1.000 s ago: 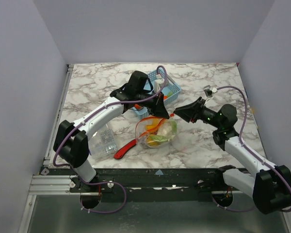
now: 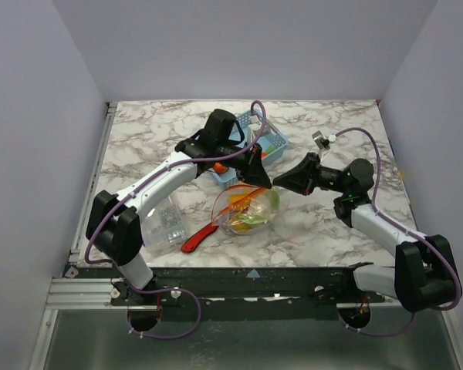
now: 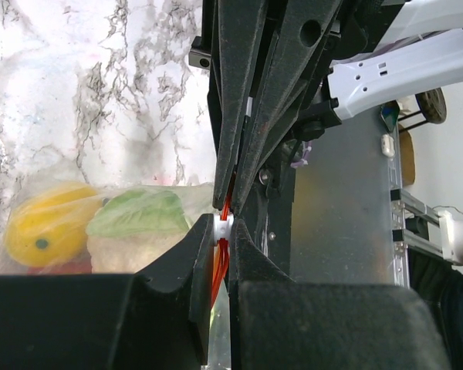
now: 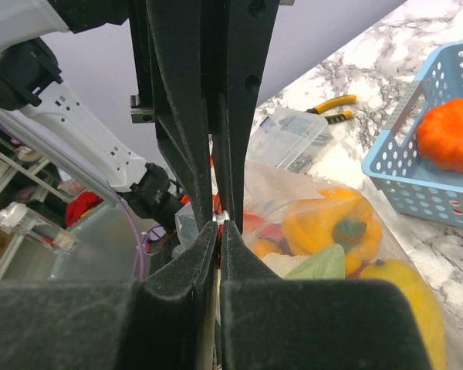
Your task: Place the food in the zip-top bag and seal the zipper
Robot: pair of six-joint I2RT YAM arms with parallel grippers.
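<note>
The zip top bag (image 2: 243,216) holds food: a yellow pepper (image 4: 332,223), a mango (image 3: 46,223) and lettuce (image 3: 135,212). My left gripper (image 2: 266,182) is shut on the orange zipper and its small white slider (image 3: 222,227) at the bag's mouth. My right gripper (image 2: 282,183) meets it there, fingers shut at the same end of the zipper; whether anything is between them is hard to tell.
A blue basket (image 4: 401,177) with an orange pumpkin (image 4: 447,135) stands behind the bag. A clear container (image 2: 162,223) and a red-handled tool (image 2: 199,238) lie at left. The marble table is clear at the right.
My right gripper has shifted slightly left toward the left one and its arm has swung a little. The left gripper stays in place on the zipper.
</note>
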